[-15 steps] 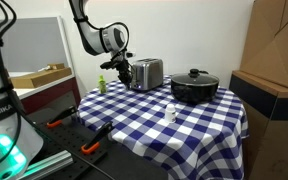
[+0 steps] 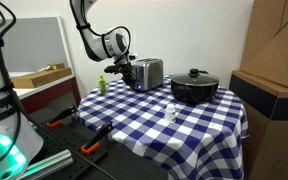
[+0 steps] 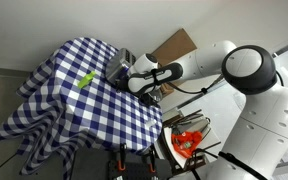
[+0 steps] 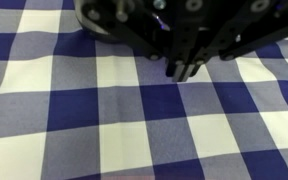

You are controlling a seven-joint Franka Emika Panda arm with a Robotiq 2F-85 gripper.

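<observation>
My gripper is shut over the blue-and-white checked cloth, and nothing shows between its fingers. In exterior view 1 it is at the far part of the table, close beside the silver toaster (image 2: 150, 73); whether they touch cannot be told. The toaster (image 3: 115, 62) is partly hidden by the arm in exterior view 2. A dark pot (image 2: 194, 88) with a lid stands right of the toaster. Nearer the front is a small white bottle. Left of the gripper stands a small green bottle (image 2: 101, 83).
The checked tablecloth (image 2: 134, 118) is bare across the front of the table. Cardboard boxes (image 2: 273, 85) are stacked beyond the table's right side. Another box (image 2: 42, 77) lies at the far left.
Over the last second my gripper has come lower and shifted slightly to the right, toward the toaster. The toaster, pot and both bottles have not visibly moved.
</observation>
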